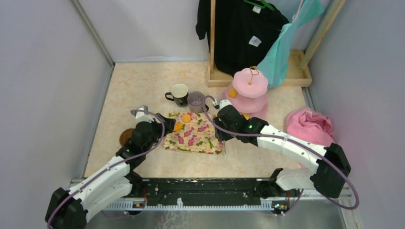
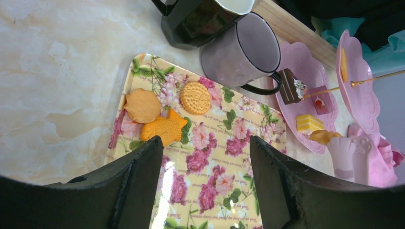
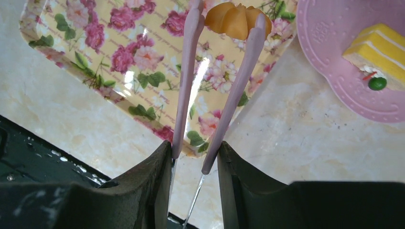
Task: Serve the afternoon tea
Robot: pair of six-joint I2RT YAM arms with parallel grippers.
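Note:
A floral tray (image 2: 210,171) carries a round biscuit (image 2: 196,98), a fish-shaped pastry (image 2: 165,129) and a scalloped pastry (image 2: 142,105). My left gripper hangs open over it, nothing between its fingers. My right gripper is shut on pink-tipped tongs (image 3: 187,81); at their tips is an orange-brown pastry (image 3: 229,21), above the tray's edge near the stand. The pink tiered stand (image 1: 250,83) holds chocolate cake (image 2: 291,86), yellow cake (image 3: 377,52) and other sweets.
A black mug (image 1: 180,95) and a grey mug (image 1: 196,101) stand behind the tray. A wooden rack (image 1: 212,76) with clothes is at the back. Pink cloth (image 1: 308,124) lies at the right, a brown round object (image 1: 125,137) at the left.

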